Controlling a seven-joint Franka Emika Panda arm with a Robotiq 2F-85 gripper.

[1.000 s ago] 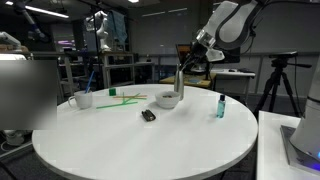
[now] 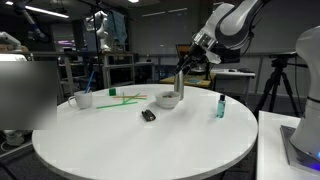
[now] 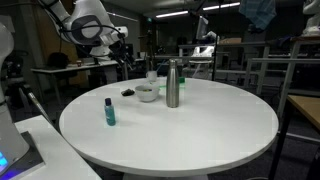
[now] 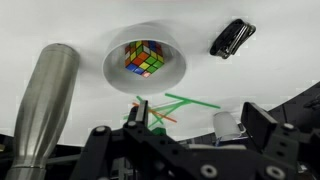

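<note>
A white bowl (image 4: pixel 112 78) holds a Rubik's cube (image 4: pixel 144 57), seen from above in the wrist view. My gripper reaches in from the bottom of that view. Its two dark fingers stand well apart with nothing visible between them, so it looks open. In exterior view 1 the gripper (image 2: pixel 186 60) hangs above the white bowl (image 2: pixel 168 100), clear of it. A tall silver bottle (image 4: pixel 45 100) stands beside the bowl; exterior view 2 shows this bottle (image 3: pixel 173 84) upright in front of the bowl (image 3: pixel 147 93).
A small black item (image 4: pixel 233 37) lies on the round white table (image 2: pixel 100 140). Green and orange sticks (image 2: pixel 122 103) lie near a white mug (image 2: pixel 82 100). A small teal bottle (image 2: pixel 221 106) stands near the robot's side. Much of the table's front is bare.
The arm has shifted slightly over the bowl area. The objects on the table look unmoved.
</note>
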